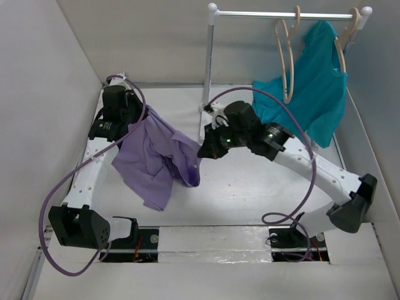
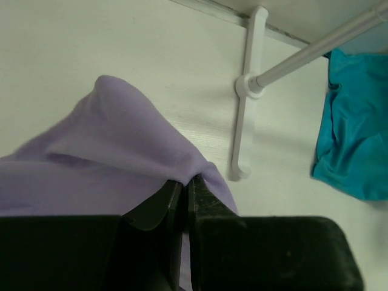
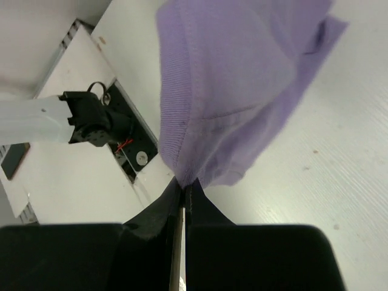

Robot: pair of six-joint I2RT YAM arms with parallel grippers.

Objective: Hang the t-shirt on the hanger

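The purple t-shirt (image 1: 159, 162) is lifted between my two grippers, spread and draped over the white table. At the back left, my left gripper is shut on the shirt's bunched fabric; in the top view that hand partly hides it. My right gripper is shut on another edge of the shirt, near the middle of the table. Wooden hangers (image 1: 289, 94) hang on the white rail (image 1: 250, 14) at the back right.
A teal shirt (image 1: 319, 75) hangs on the rack at the right, its lower part reaching the table. The rack's upright (image 1: 208, 62) and foot stand at the back middle. Walls enclose the left, back and right; the front table (image 1: 212, 281) is clear.
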